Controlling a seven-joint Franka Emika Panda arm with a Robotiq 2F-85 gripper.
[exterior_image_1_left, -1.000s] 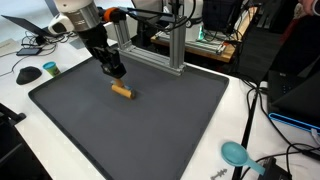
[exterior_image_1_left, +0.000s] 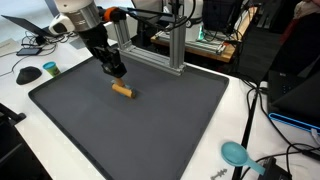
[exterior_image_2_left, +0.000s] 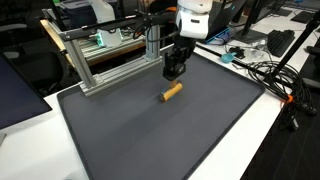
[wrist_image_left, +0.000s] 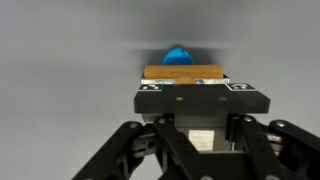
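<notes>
An orange-brown wooden piece (exterior_image_1_left: 122, 91) rests on or just above the dark grey mat. In exterior view 2 the same wooden piece (exterior_image_2_left: 172, 91) slants under the fingertips. My gripper (exterior_image_1_left: 117, 80) points down at its upper side and appears shut on it; the contact is small in both exterior views. The wrist view has the wooden piece (wrist_image_left: 165, 72) as a band directly beyond the black finger ends, with a paler patch on its right part. A rounded blue thing (wrist_image_left: 178, 57) shows just past the band. The fingers hide the rest of the grip.
Wide stretches of the grey mat (exterior_image_2_left: 140, 135) are bare. A metal frame (exterior_image_1_left: 170, 55) borders its far side. A green cup (exterior_image_1_left: 51, 69) and a dark round item (exterior_image_1_left: 29, 75) stand off the mat at left; a light-blue item (exterior_image_1_left: 238, 156) lies off it at right.
</notes>
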